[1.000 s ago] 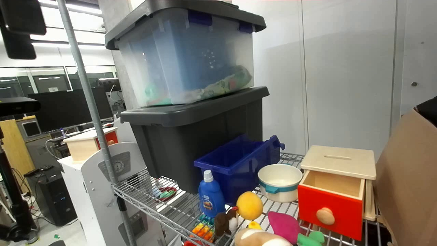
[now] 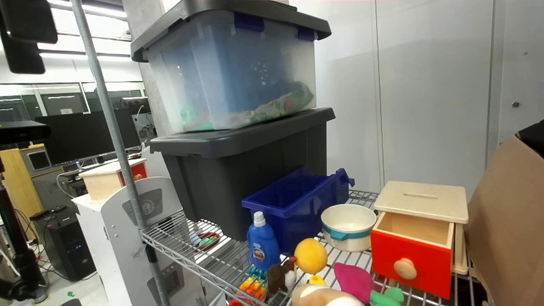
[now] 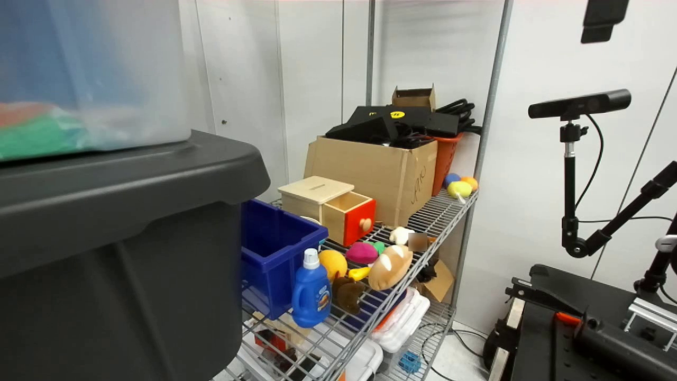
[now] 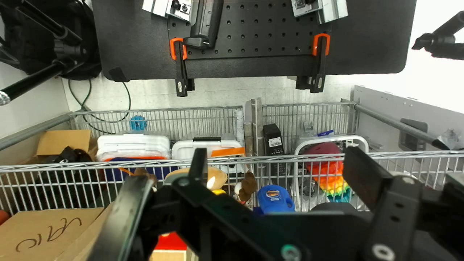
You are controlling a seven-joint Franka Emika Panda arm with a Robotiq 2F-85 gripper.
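In the wrist view my gripper stands open, its two dark fingers wide apart with nothing held between them. Both exterior views show only its fingertips, at the top edge. On the wire shelf, a wooden box (image 2: 422, 196) has its red-fronted drawer (image 2: 390, 257) pulled out; the visible part of the drawer's inside looks empty. A blue bottle with a white cap (image 2: 263, 245) stands upright in front of a blue bin (image 2: 283, 208). A cream pot (image 2: 349, 239) with a teal band sits between bin and box. Near the shelf's front lie a yellow-orange ball (image 2: 310, 256), a magenta toy (image 2: 352, 281) and a bread-like toy (image 3: 390, 268).
Large stacked storage bins (image 2: 245, 148) fill one side of the shelf. A cardboard box (image 3: 362, 171) heaped with black gear stands on the other side. Shelf posts (image 3: 492, 89) rise at the corners. A black table (image 4: 261, 67) lies across from the shelf.
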